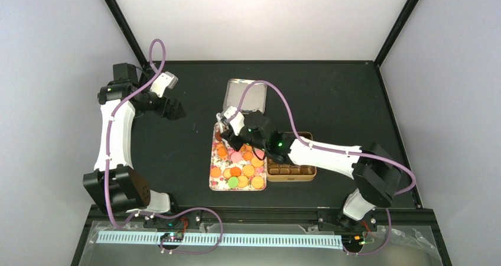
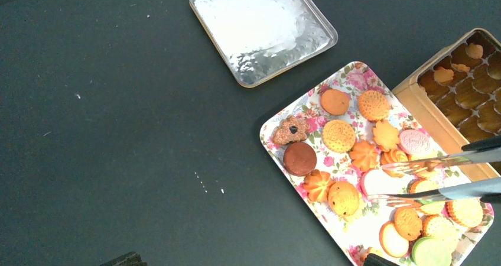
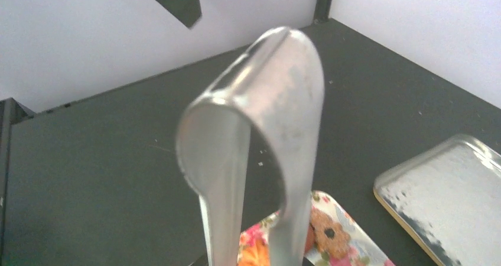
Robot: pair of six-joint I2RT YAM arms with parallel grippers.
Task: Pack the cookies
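Observation:
A floral tray (image 1: 219, 185) carries many cookies; among them are a brown round one (image 2: 300, 158), a flower-shaped one (image 2: 289, 130) and a green one (image 1: 233, 182). My right gripper (image 1: 227, 137), holding shiny metal tongs (image 3: 266, 100), hangs over the tray's far left part. The bend of the tongs fills the middle of the right wrist view; what lies at their tips is hidden there. Two slim metal prongs (image 2: 407, 164) reach over the cookies from the right in the left wrist view. My left gripper (image 1: 177, 110) is open and empty, left of the tray.
A tan box (image 2: 413, 97) with small compartments stands against the tray's right side; a few cookies lie in it. Beyond the tray rests a silver lid (image 1: 236, 94). The dark table is bare to the left and far right.

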